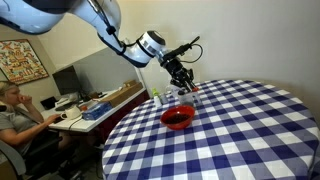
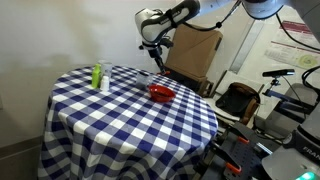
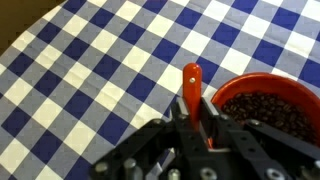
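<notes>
An orange-red handle (image 3: 192,88) stands up between the fingers of my gripper in the wrist view, with the fingers shut on it. Whatever its other end looks like is hidden. The red bowl (image 3: 235,88) holds dark brown beans (image 3: 265,113) and lies to the right of the handle in that view. From the first exterior side, my gripper (image 1: 188,86) hangs above the table, behind and slightly right of the red bowl (image 1: 177,113). In the second exterior view the gripper (image 2: 161,64) is also above the bowl (image 2: 160,93).
A blue-and-white checked cloth (image 1: 235,135) covers the table, with wide clear room to the right and front. A green bottle (image 2: 96,77) and a white bottle (image 2: 105,85) stand on it. A seated person (image 1: 15,110) is beside a desk at left.
</notes>
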